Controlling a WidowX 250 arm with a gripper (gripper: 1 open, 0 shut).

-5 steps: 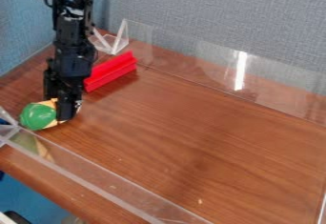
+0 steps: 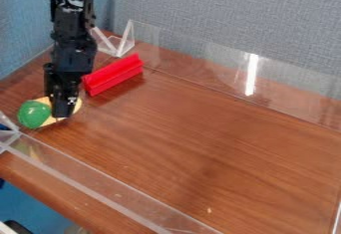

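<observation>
My black gripper reaches down at the left side of the wooden tray, shut on a small yellow object with a green round part. The fingers cover much of that object, so its exact shape is hard to tell. To the right of the arm, toward the back, lies a red bar-shaped object.
Clear plastic walls edge the wooden surface, with white brackets at the back left and near left. The middle and right of the surface are empty. A textured grey panel stands behind.
My gripper and the green-and-yellow object have shifted slightly to the left and up, and the object's green part has tilted a little. The red bar has not moved.
</observation>
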